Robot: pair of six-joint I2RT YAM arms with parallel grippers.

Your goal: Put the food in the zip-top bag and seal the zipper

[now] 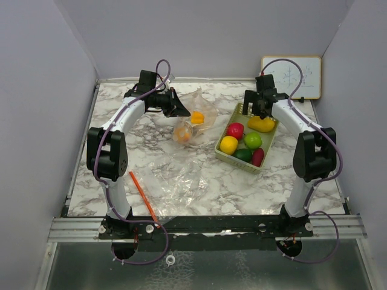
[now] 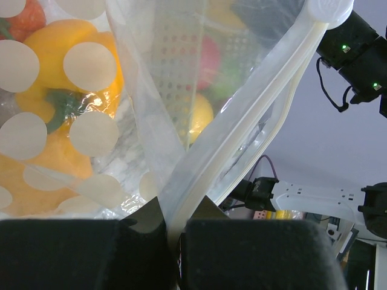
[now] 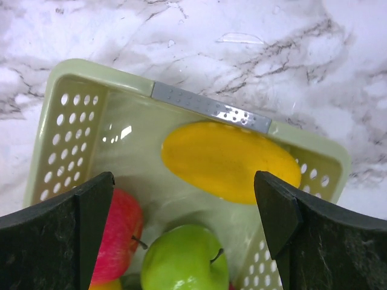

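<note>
The clear zip top bag stands open at the table's middle, an orange piece and a paler orange shape showing through it. My left gripper is shut on the bag's rim; the white zip edge runs down between its fingers in the left wrist view. Over the far end of the green basket, my right gripper is open and empty. Below it lies a yellow mango-like fruit against the far wall. A red apple and a green apple are nearer.
The basket also holds a yellow fruit, a dark green one and a dark red one. Flat clear plastic and an orange stick lie in front. A whiteboard stands behind the basket.
</note>
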